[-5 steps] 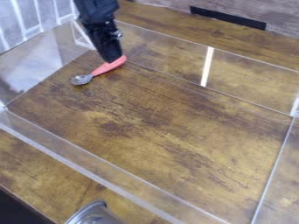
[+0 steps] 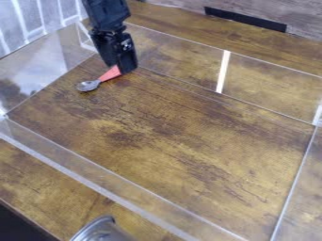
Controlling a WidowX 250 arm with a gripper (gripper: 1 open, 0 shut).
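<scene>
A spoon with a red handle (image 2: 108, 74) and a silver bowl (image 2: 87, 85) lies on the wooden floor of a clear-walled enclosure, near its back left. My black gripper (image 2: 122, 64) is low over the upper end of the handle and hides part of it. Its fingers are dark and blurred, though they look apart.
Transparent walls (image 2: 113, 193) surround the work area. The wooden floor (image 2: 189, 141) is bare to the right and front. A metal cylinder (image 2: 98, 230) stands outside at the front edge, and a white grid (image 2: 25, 19) is at the back left.
The spoon looks unmoved.
</scene>
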